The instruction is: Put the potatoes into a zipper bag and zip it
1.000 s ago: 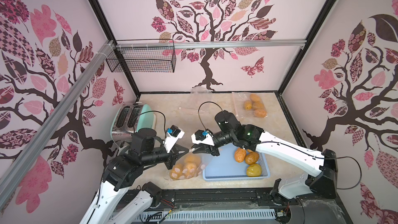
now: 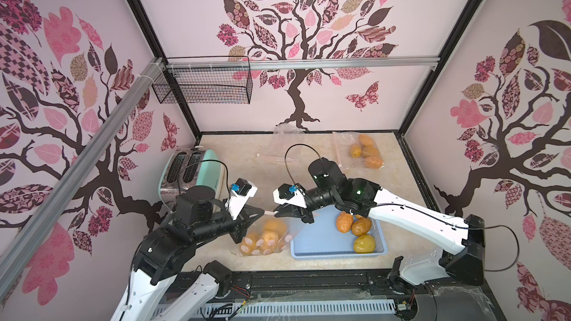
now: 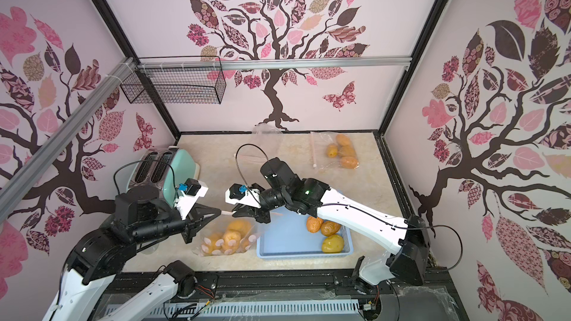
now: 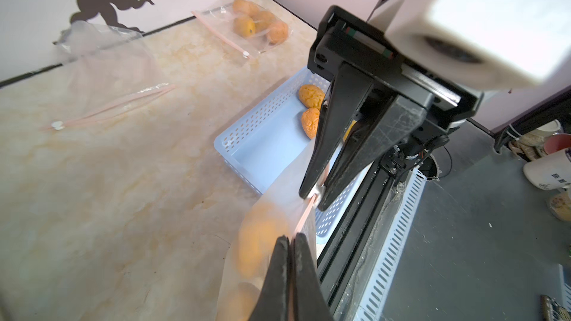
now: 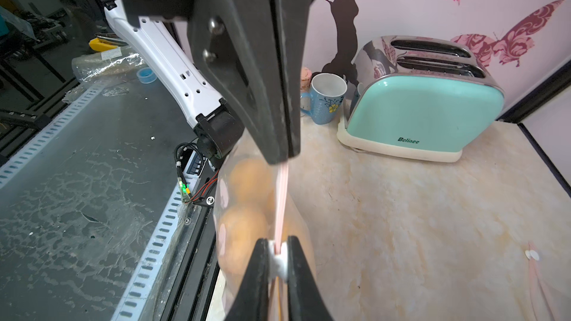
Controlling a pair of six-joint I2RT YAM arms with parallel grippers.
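A frosted zipper bag with potatoes inside is held up at the front left of the counter. My left gripper is shut on the bag's pink zipper strip. My right gripper is shut on the same strip at its white slider, a short way along from the left. More potatoes lie in the blue tray to the right, partly behind my right arm.
A filled bag lies at the back right, an empty bag at the back middle. A mint toaster and a cup stand at the left. A wire basket hangs above.
My left gripper has moved slightly leftward, away from the right one, along the zipper strip. The right gripper has barely moved.
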